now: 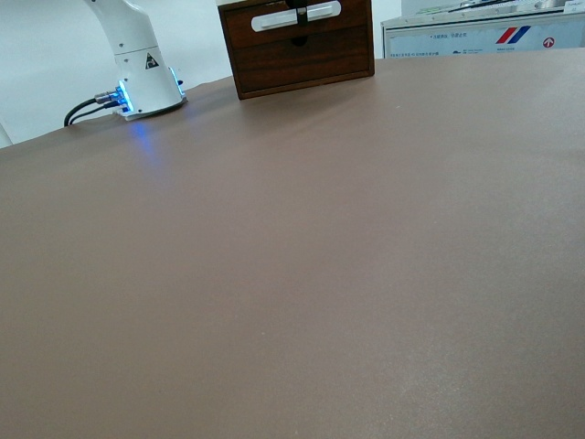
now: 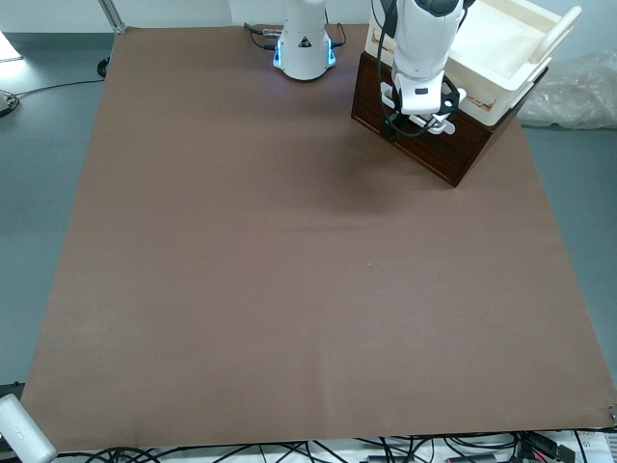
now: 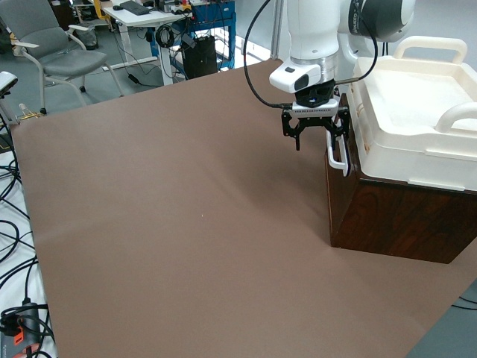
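Observation:
A dark wooden drawer box [image 1: 302, 64] stands at the back right of the table, with a white plastic basket [image 3: 410, 119] on top. The arm reaches down to the box's front, where the gripper [image 3: 335, 153] is at the white handle [image 1: 274, 20] of the upper drawer in the top view. Its fingers are open, not shut on the handle.
The brown table [image 2: 289, 260] is bare across its middle and front. The robot's base [image 2: 304, 48] with blue lights stands at the back, left of the box. Cables lie along the table's edge.

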